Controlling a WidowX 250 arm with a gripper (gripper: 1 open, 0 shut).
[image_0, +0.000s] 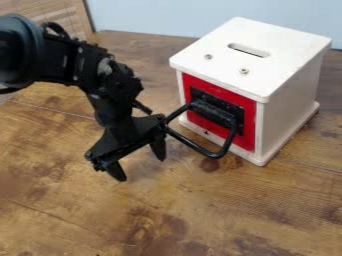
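My black gripper (138, 161) hangs above the wooden table at left of centre, its two fingers apart and pointing down, with nothing visible between them. To its right stands a white wooden box (267, 70) with a slot and two screws on top and a red front panel (251, 135). A black looped handle (201, 148) on a black mount sticks out from that panel toward my gripper; its left end lies close by the gripper body, and I cannot tell whether they touch.
The wooden table (201, 220) is clear in front and to the lower left. A light wooden panel (67, 12) stands at the back left, and a pale wall runs behind.
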